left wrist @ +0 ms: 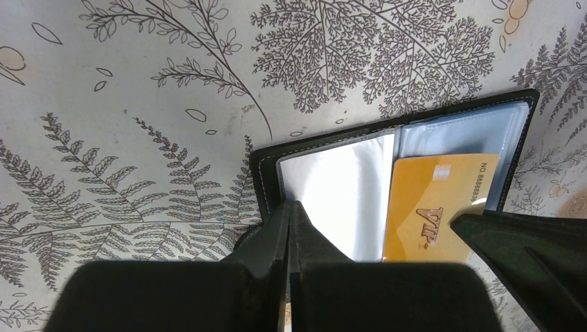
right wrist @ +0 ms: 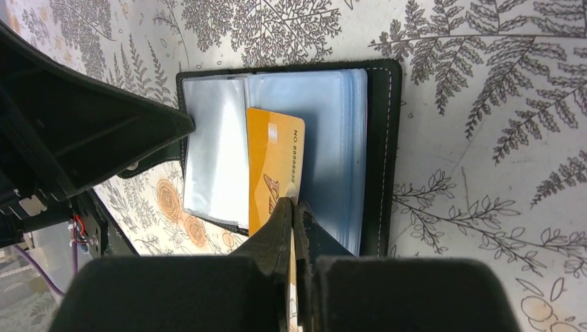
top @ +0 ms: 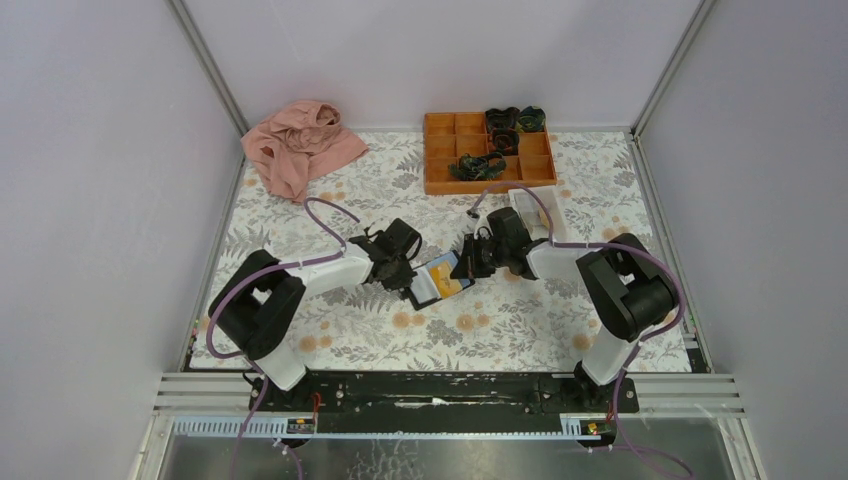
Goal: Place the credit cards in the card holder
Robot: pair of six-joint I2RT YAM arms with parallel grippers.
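The card holder (top: 423, 291) lies open on the table, showing a white page (left wrist: 339, 194) and clear bluish sleeves (right wrist: 325, 124). A gold card (left wrist: 436, 187) marked VIP lies across the bluish side, one long edge against the fold. My right gripper is shut on its other edge, which looks raised; gold shows between the fingers. How deep the card sits in a sleeve cannot be told. On the white page side, my left gripper is shut at the holder's outer edge, with nothing visible between its fingers.
At the back stands an orange compartment tray (top: 440, 186) with dark coiled items. A white box (top: 556, 210) is behind the right arm. A pink cloth (top: 300, 145) lies back left; the front of the table is free.
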